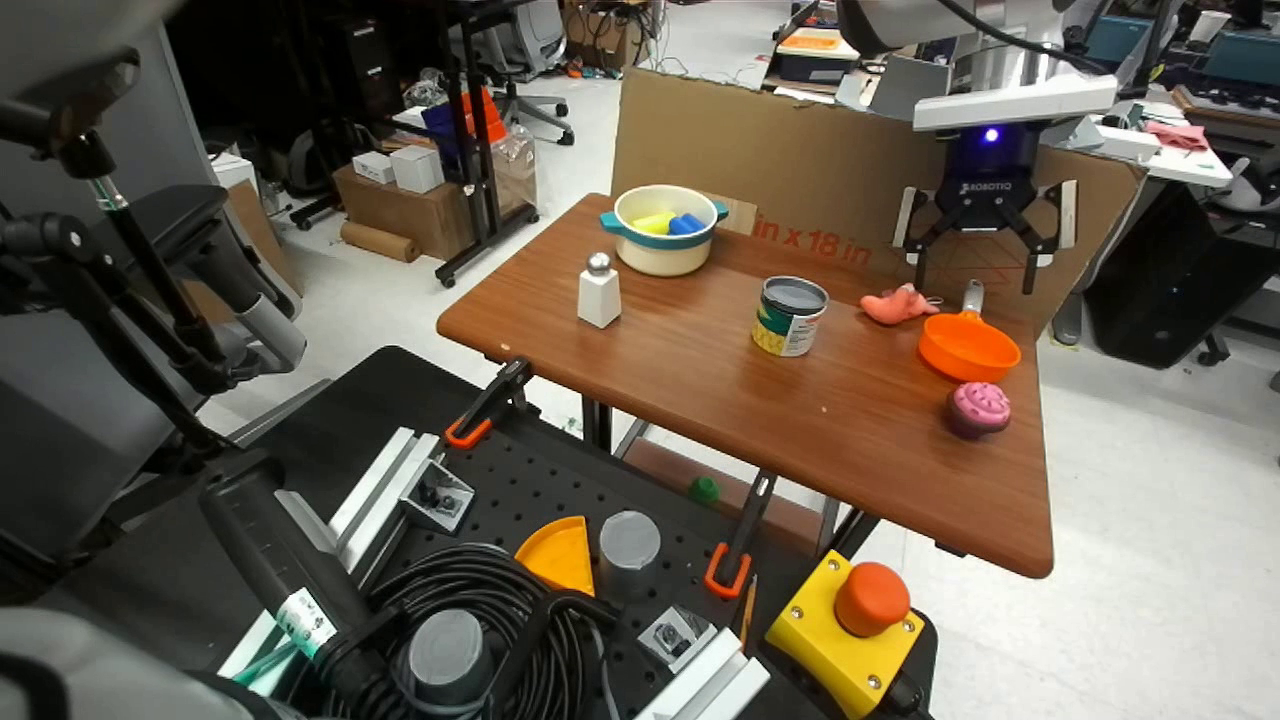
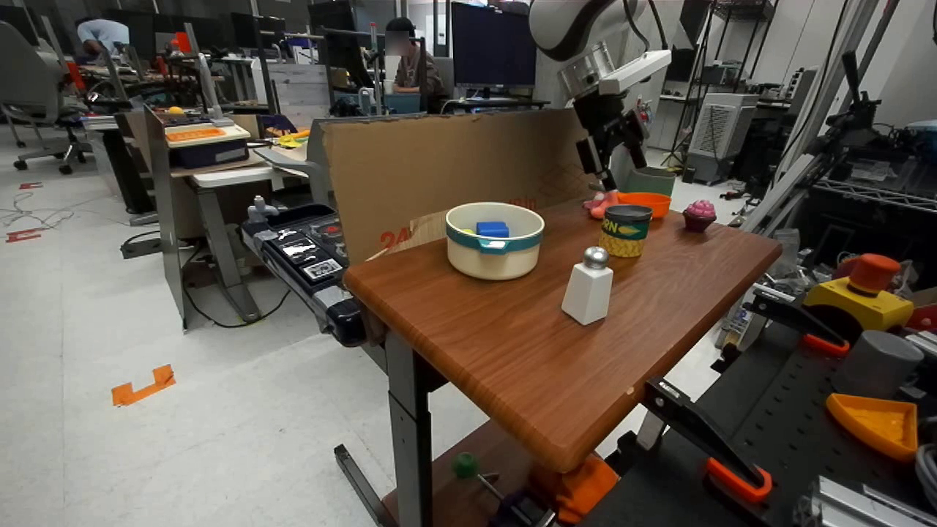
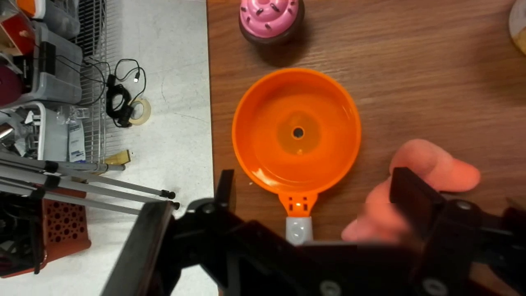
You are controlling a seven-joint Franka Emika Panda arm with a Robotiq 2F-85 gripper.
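Observation:
My gripper (image 1: 974, 278) hangs open above the far right end of the table, its fingers wide apart and empty. Below it lies an orange pan (image 3: 298, 130), its grey handle (image 3: 298, 230) lying between the fingers as the wrist camera sees it. The pink, soft-looking toy (image 3: 421, 170) rests beside the pan, partly hidden by one finger in the wrist view. A pink-topped cupcake (image 3: 270, 17) sits on the other side of the pan from the handle.
On the table (image 1: 696, 360) also stand a corn can (image 1: 789, 317), a white shaker (image 1: 599, 292) and a cream pot (image 1: 663, 246) with yellow and blue things inside. A cardboard sheet (image 1: 768, 156) walls the back. The table's middle front is bare.

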